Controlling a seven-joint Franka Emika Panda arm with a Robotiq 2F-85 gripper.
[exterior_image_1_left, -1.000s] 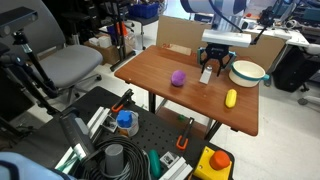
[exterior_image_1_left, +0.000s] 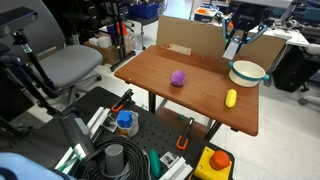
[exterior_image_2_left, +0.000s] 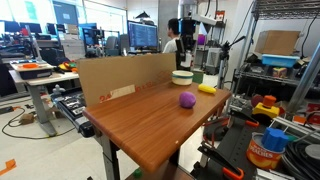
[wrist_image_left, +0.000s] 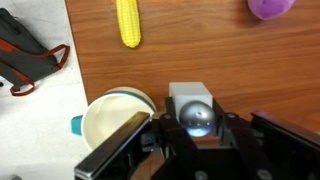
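In the wrist view, a white bottle-like object (wrist_image_left: 190, 98) with a shiny round end sits between the dark fingers of my gripper, which is shut on it. From the outside, my gripper (exterior_image_1_left: 236, 40) is above the far right part of the table, up and to the left of a white bowl (exterior_image_1_left: 247, 75) with a teal rim. A yellow corn cob (exterior_image_1_left: 231, 98) lies on the wood in front of the bowl. Farther left rests a purple round object (exterior_image_1_left: 178, 77). The bowl (wrist_image_left: 112, 122) is partly covered by my finger in the wrist view.
The wooden table (exterior_image_1_left: 150, 66) is clear on its left side. A cardboard panel (exterior_image_2_left: 130, 77) stands along its back edge. Clamps (exterior_image_1_left: 184, 134) grip a black bench with cups and tools, which lies in front.
My gripper has risen from the table's middle and moved right, taking the white object up with it. The bowl, corn and purple object have stayed put.
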